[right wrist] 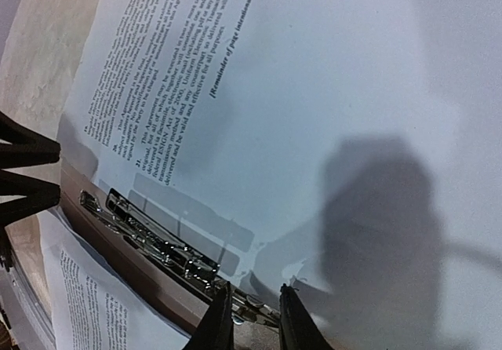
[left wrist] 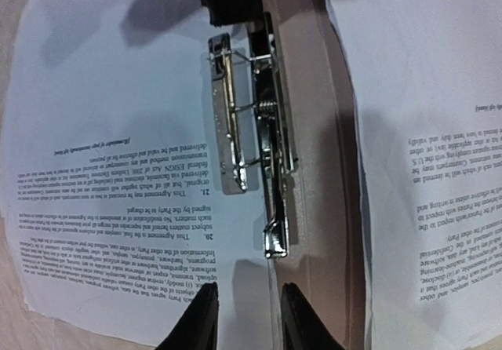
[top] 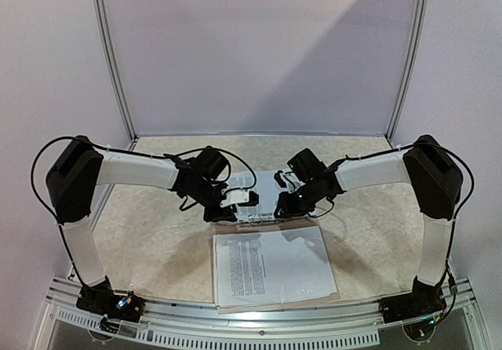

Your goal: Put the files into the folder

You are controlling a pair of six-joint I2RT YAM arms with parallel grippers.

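A brown folder (left wrist: 323, 154) lies spread out, one stack of printed sheets (top: 274, 267) on its near half. More printed sheets (left wrist: 118, 154) cover the far half. Along the fold runs a metal clip (left wrist: 271, 146); a long bar stands beside it, over the far sheets' edge. My left gripper hovers over the left end of the fold, fingers (left wrist: 205, 307) apart, the clip's end just beyond them. At the other end, my right gripper is shut on the clip's end, which shows between its fingers.
Bare tabletop (top: 149, 240) lies left of the folder, with somewhat less free room on the right (top: 369, 240). The near sheets reach close to the metal rail (top: 259, 319) at the table's front edge. Both arms partly cover the far sheets.
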